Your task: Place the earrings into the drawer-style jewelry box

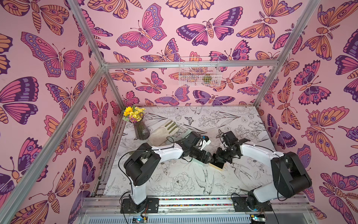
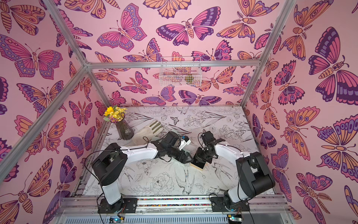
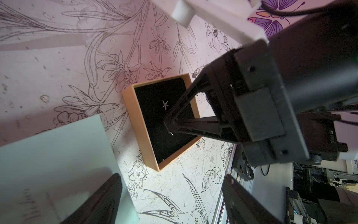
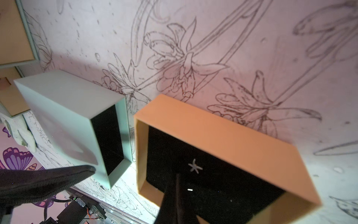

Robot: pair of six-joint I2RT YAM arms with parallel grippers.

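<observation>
The tan drawer (image 3: 141, 123) with a black lining is pulled fully out and lies apart from the mint-green box shell (image 4: 63, 87), whose open end faces it. Inside the drawer, a small silvery star-shaped earring (image 4: 194, 166) rests on the lining, with a tiny bright piece (image 3: 170, 133) near it. My right gripper is shut over the drawer, its tips close to these pieces; nothing shows between its fingers. Part open and empty, my left gripper is above the table, one finger in front of the shell in its own wrist view.
A vase of flowers (image 1: 141, 128) and a pale glove lying flat (image 1: 164, 132) occupy the back left. Both grippers are close together around the drawer. Bare table (image 1: 179, 183) extends in front and to the right. A wire basket (image 1: 199, 78) hangs on the back wall.
</observation>
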